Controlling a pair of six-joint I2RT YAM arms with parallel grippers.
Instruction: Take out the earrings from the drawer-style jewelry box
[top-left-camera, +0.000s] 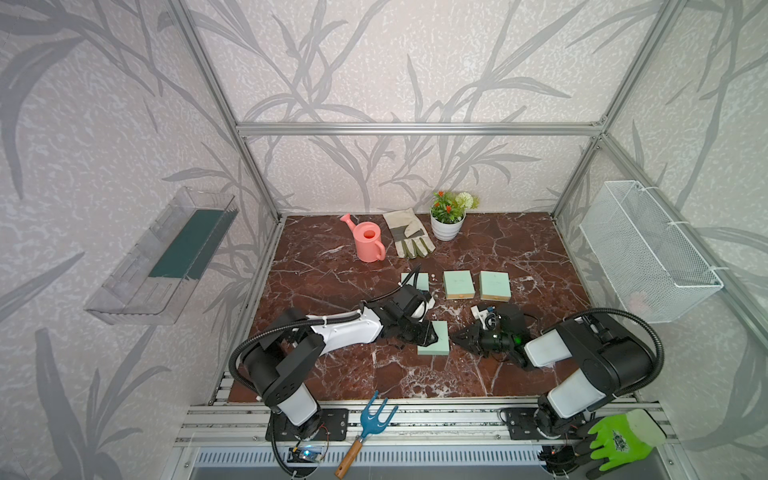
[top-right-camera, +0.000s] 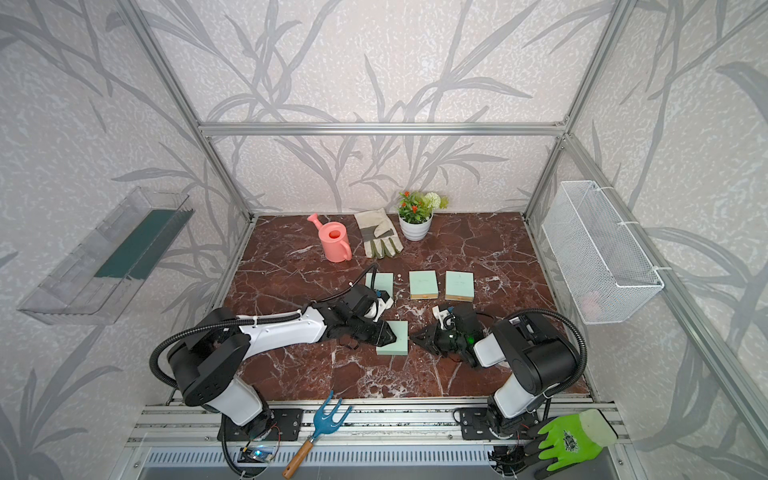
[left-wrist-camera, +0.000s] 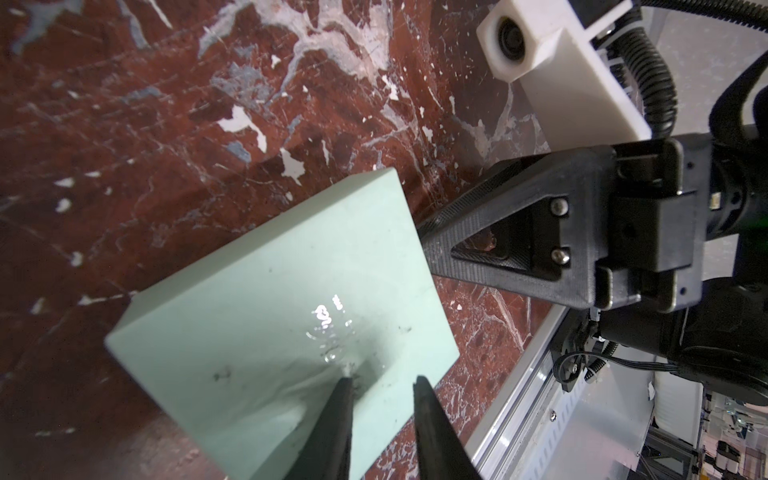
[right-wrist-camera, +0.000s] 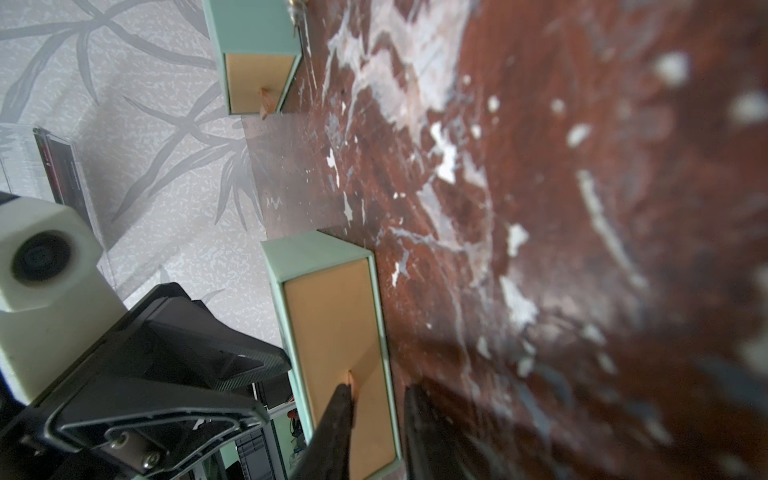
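A mint-green jewelry box (left-wrist-camera: 272, 304) lies flat in the front middle of the table. My left gripper is shut, its fingertips pressed against the box's top; nothing clear shows between them. On the box's right side is a tan drawer face (right-wrist-camera: 332, 312) with a small leather pull tab (right-wrist-camera: 350, 382); the drawer looks closed. My right gripper is part open in front of this face, with the tab by its left fingertip. Whether the tab is between the fingers is hard to tell. No earrings can be made out.
Two similar boxes, one in the middle (top-left-camera: 459, 284) and one to the right (top-left-camera: 495, 285), stand farther back. Another box (top-left-camera: 414, 280) is partly behind my left arm. A pink watering can (top-left-camera: 369, 242), gloves (top-left-camera: 409, 233) and potted flowers (top-left-camera: 447, 227) line the rear.
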